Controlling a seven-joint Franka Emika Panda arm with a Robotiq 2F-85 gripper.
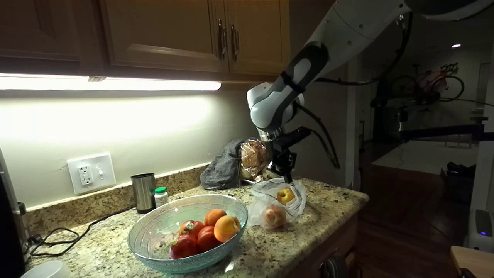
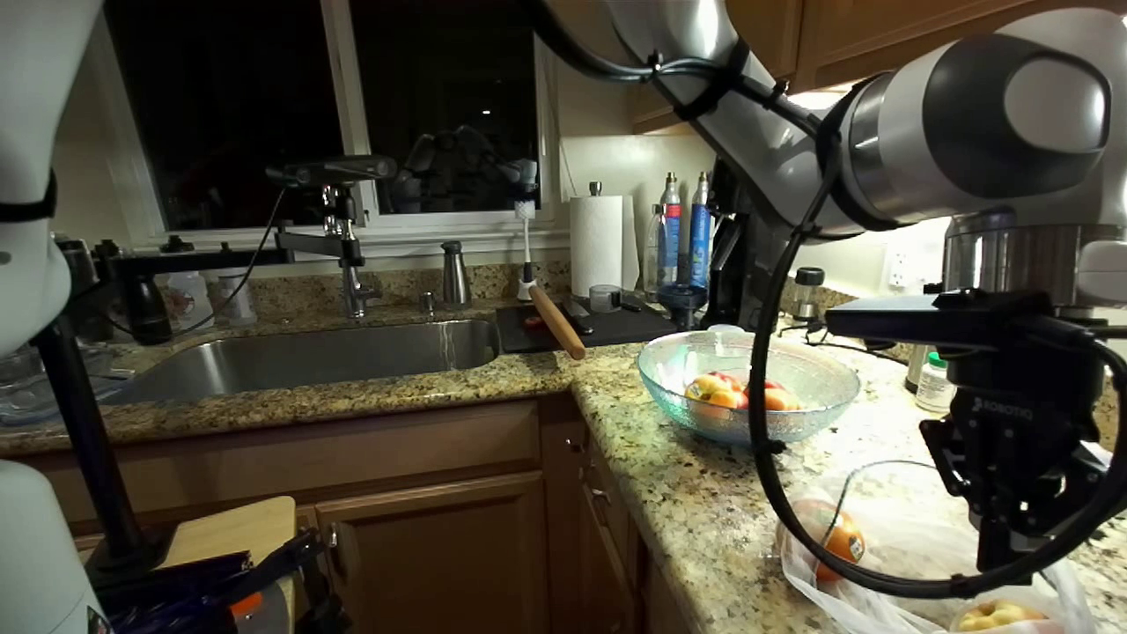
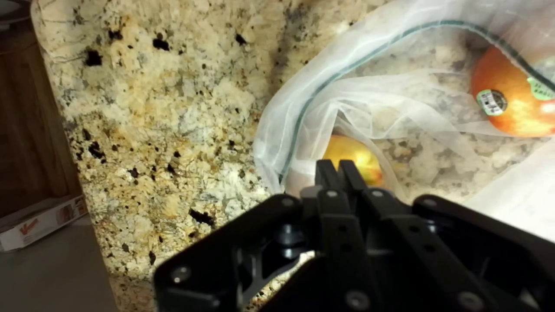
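Note:
A sheer white mesh bag (image 1: pixel 259 211) with a dark drawstring rim lies on the counter, its mouth spread open. Inside it are a yellow apple (image 1: pixel 285 195) and a reddish apple (image 1: pixel 274 216); in the wrist view the red one (image 3: pixel 515 99) bears stickers. My gripper (image 1: pixel 288 180) points down at the bag's far side, over the yellow apple. The wrist view has the fingers (image 3: pixel 326 174) drawn close together, partly covering the yellow apple (image 3: pixel 356 153) and bag folds. What lies in the thin gap between them cannot be made out.
A glass bowl (image 1: pixel 148 250) holding several red and orange fruits stands beside the bag. Behind are a steel cup (image 1: pixel 144 192), a green-capped bottle (image 1: pixel 160 197), a grey cloth (image 1: pixel 223 166) and wrapped bread (image 1: pixel 253 157). Bare counter (image 3: pixel 156 130) runs to the edge.

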